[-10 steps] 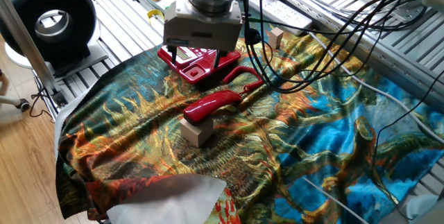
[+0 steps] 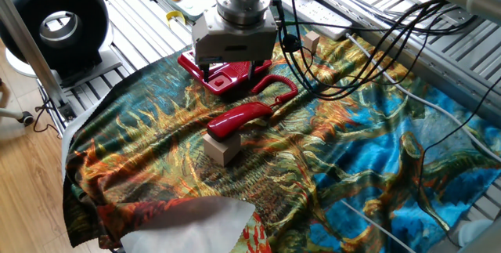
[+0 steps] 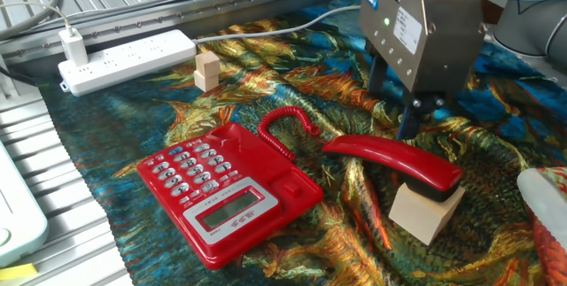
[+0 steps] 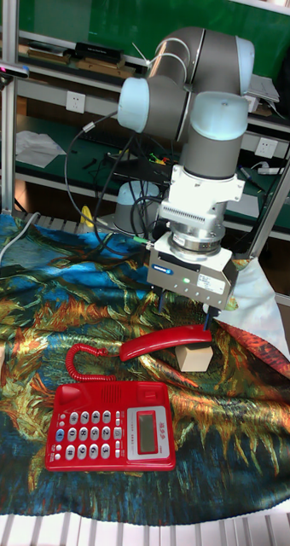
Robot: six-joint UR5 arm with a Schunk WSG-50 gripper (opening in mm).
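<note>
A red telephone base (image 3: 208, 239) with a keypad and small display lies on the patterned cloth. Its red handset (image 3: 390, 153) is off the base, one end propped on a light wooden block (image 3: 423, 212). A coiled red cord (image 3: 277, 131) runs between the handset's lower end and the base. My gripper (image 4: 185, 314) hangs open above the cloth, its dark fingers pointing down and well apart, nothing between them. In exterior views 2 and 3 it appears close behind the handset (image 4: 164, 340); the exact gap cannot be told. From exterior view 1, the fingers overlap the phone base (image 2: 227, 81).
A white power strip (image 3: 128, 60) and small stacked wooden blocks (image 3: 206, 71) are at the far side. Black cables (image 2: 352, 73) loop beside the arm. The cloth (image 2: 313, 159) is wrinkled, with open room right of the handset in exterior view 1.
In exterior view 1, my gripper has shifted a little to the right and slightly down, its fingers staying apart. The phone base, handset and block have not moved.
</note>
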